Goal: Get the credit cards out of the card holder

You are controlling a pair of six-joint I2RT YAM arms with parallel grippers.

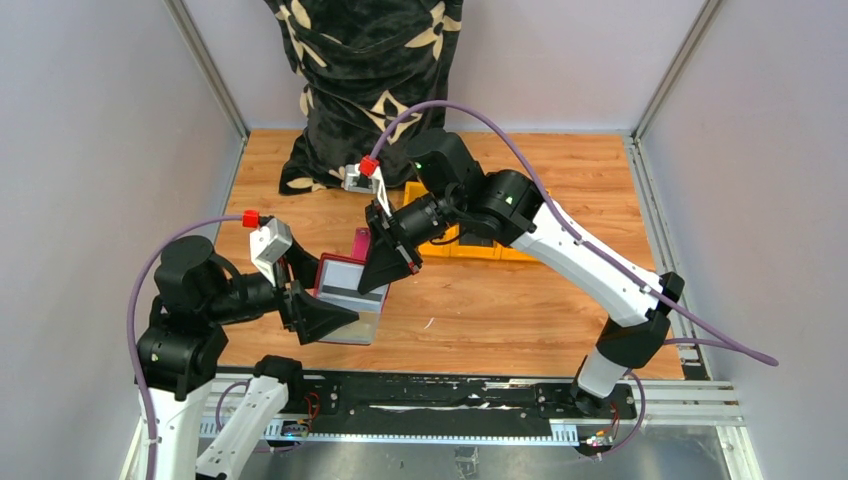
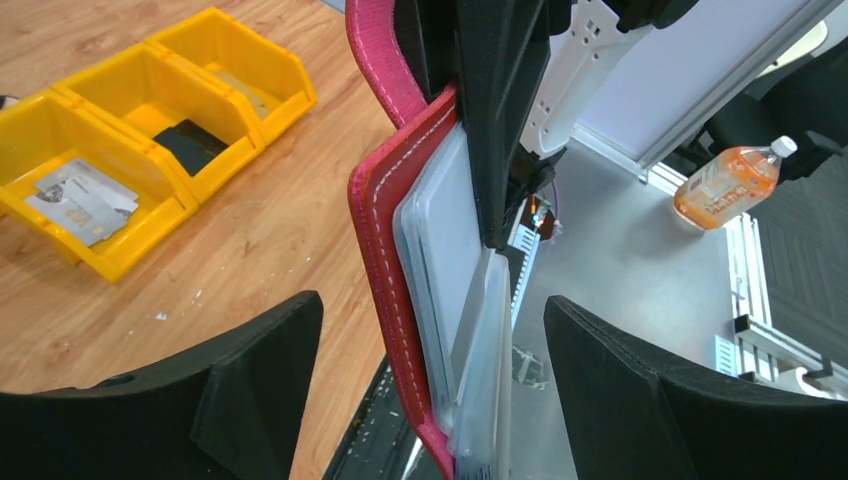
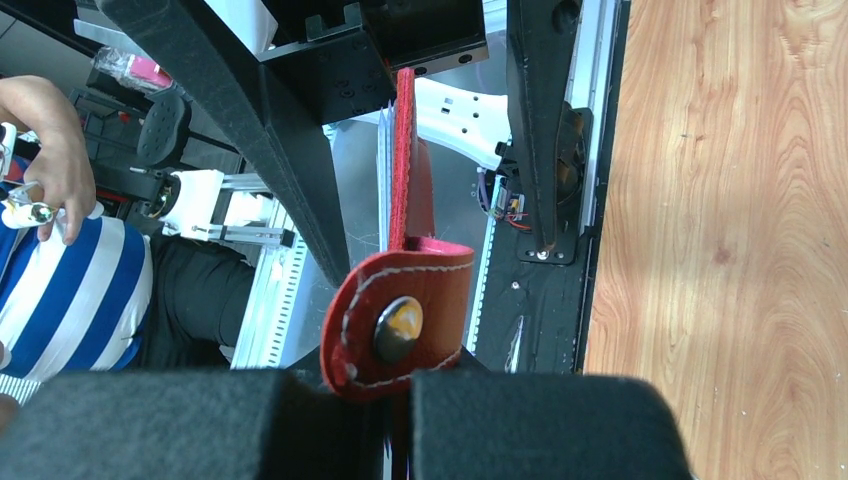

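A red leather card holder stands open on edge, with clear sleeves and pale cards showing, held up between the grippers. My right gripper is shut on it. In the right wrist view its strap with a snap sits at the fingertips. My left gripper is part open, its two fingers either side of the holder's lower end, with space visible beside it in the left wrist view.
Yellow bins stand at the back of the wooden table, behind the right arm. A dark patterned cloth hangs at the back left. The table's front middle is clear.
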